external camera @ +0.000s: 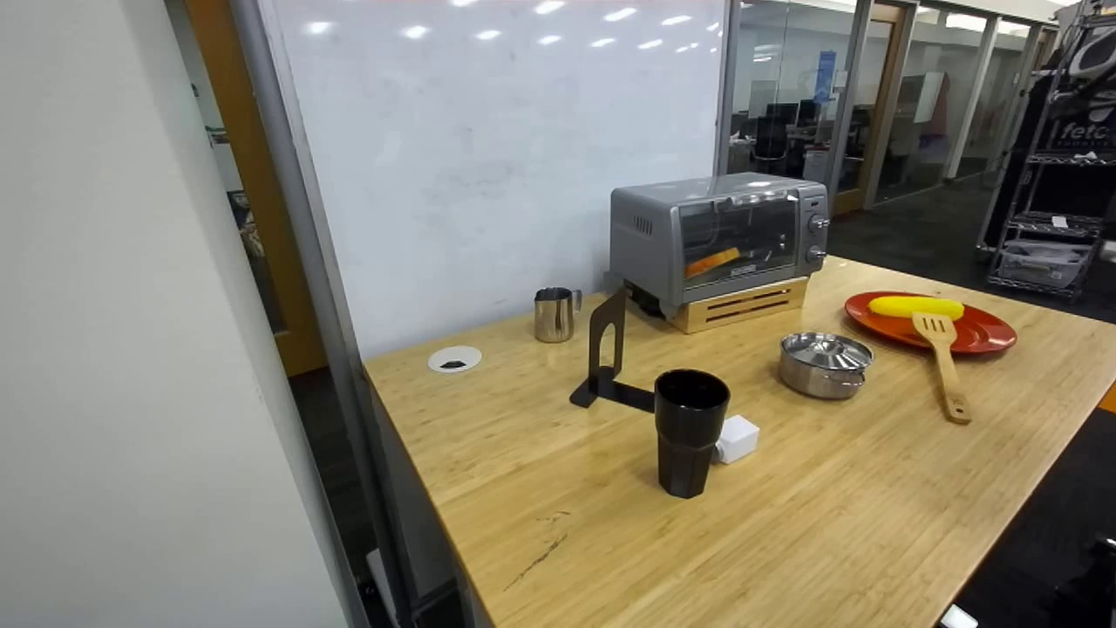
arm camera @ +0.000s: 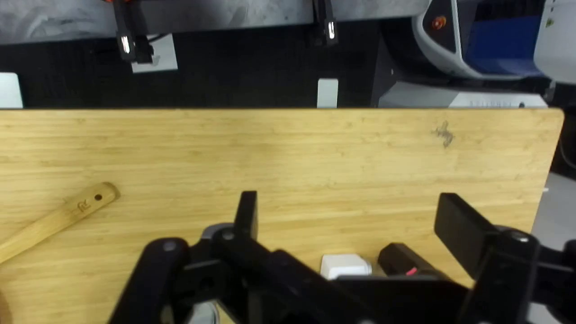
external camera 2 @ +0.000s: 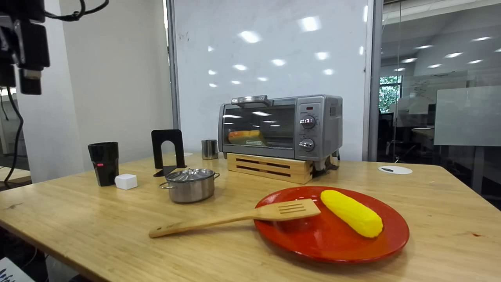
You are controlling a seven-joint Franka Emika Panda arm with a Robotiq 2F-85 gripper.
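Wide apart in the wrist view, the fingers of my open gripper have nothing between them. The gripper (external camera 2: 30,70) hangs high above the table's left side in exterior view 2, clear of everything. A black cup (external camera: 687,434) stands upright beside a small white block (external camera: 738,439). Farther along is a lidded steel pot (external camera: 824,365). A red plate (external camera 2: 300,244) bears a yellow corn-like piece (external camera 2: 353,213), and a wooden spatula (external camera 2: 211,223) rests with its head on the plate and its handle on the table.
Against the whiteboard, a grey toaster oven (external camera 2: 282,126) sits on a slotted wooden stand (external camera 2: 270,168), with something orange behind its glass. A steel pitcher (external camera: 554,316) and a black bookend (external camera: 609,351) stand to its left. The table's front strip (arm camera: 270,156) is bare.
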